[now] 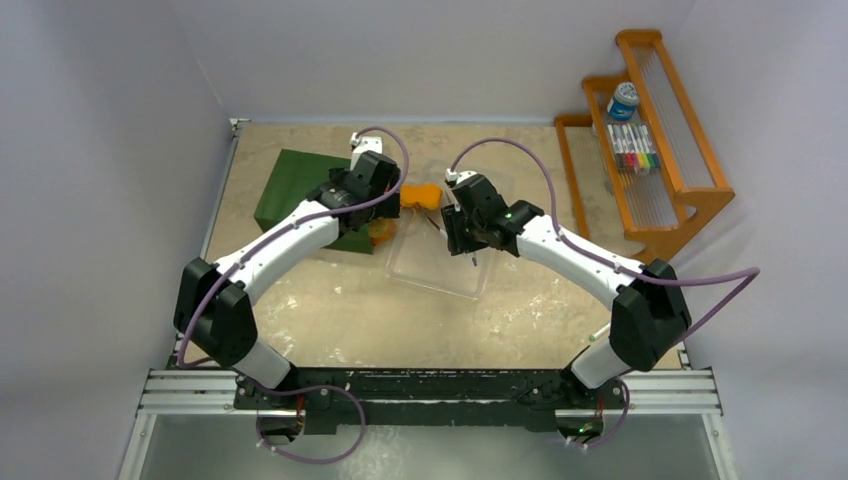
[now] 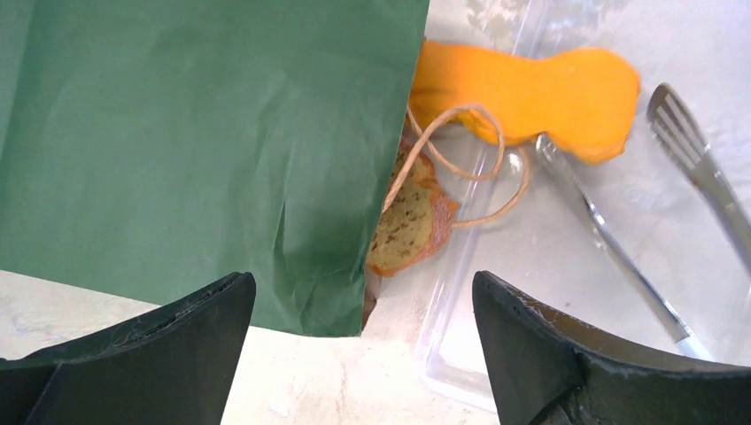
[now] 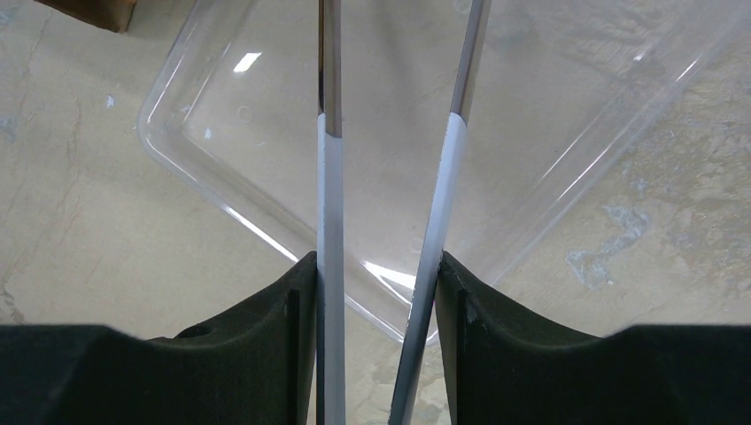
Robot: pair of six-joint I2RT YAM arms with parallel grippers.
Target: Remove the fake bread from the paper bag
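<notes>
The green paper bag (image 1: 290, 185) lies on its side at the left, its mouth facing right. A browned bread piece (image 2: 409, 221) peeks from that mouth beside the cord handles (image 2: 469, 173). Above the bag's mouth, my left gripper is open and empty. An orange item (image 2: 558, 97) lies at the tray's edge. My right gripper (image 1: 455, 225) hangs over the clear tray (image 3: 204, 204); in its wrist view two long metal utensil shafts stand between its fingers, and whether it grips them is unclear.
A wooden rack (image 1: 690, 200) with markers and a jar stands at the right. The table front (image 1: 430, 335) is clear.
</notes>
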